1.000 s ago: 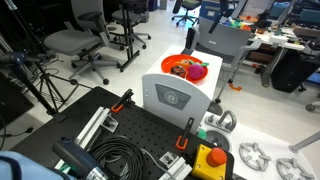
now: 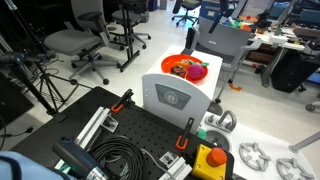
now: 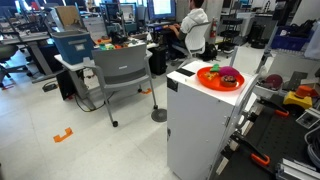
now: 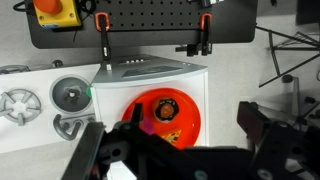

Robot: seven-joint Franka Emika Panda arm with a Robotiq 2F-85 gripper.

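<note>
My gripper hangs open above a red plate (image 4: 190, 128), its dark fingers spread wide and nothing between them. On the plate in the wrist view lie a dark round thing with a brown middle (image 4: 166, 108) and a magenta thing (image 4: 148, 127), partly hidden by the left finger. Exterior view 1 shows the plate (image 2: 169, 65) on a white surface behind an upright white panel (image 2: 172, 98), with the magenta thing (image 2: 197, 72) at its right side. In exterior view 2, the plate (image 3: 206, 83) rests on top of a white cabinet (image 3: 195, 125).
A small sink (image 4: 70, 95) with a faucet (image 4: 69, 130) and a burner (image 4: 20, 106) lie left of the plate in the wrist view. A yellow block with a red button (image 2: 212, 160) stands nearby. Coiled black cable (image 2: 118, 158) occupies the dark perforated table. Chairs stand behind.
</note>
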